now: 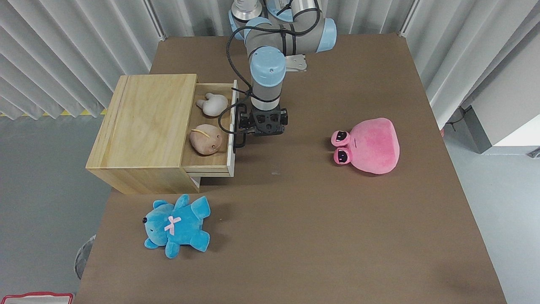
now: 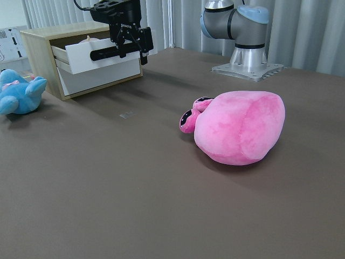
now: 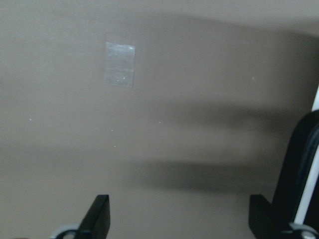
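Note:
My gripper is at the front of the white drawer [image 2: 81, 58] of the wooden cabinet [image 1: 136, 121], beside its black handle [image 3: 299, 164]; in the wrist view its two fingers stand apart, open, with bare tabletop between them. The drawer is pulled out and holds a white plush toy [image 1: 212, 105] and a pinkish-beige round plush [image 1: 205, 139]. Whether a finger touches the handle is unclear.
A blue plush bear [image 1: 177, 225] lies in front of the cabinet, and a pink plush toy [image 1: 372, 147] lies to the right. The table [image 1: 354, 228] is clear at the front right and centre. The arm's base [image 2: 248, 67] stands at the back.

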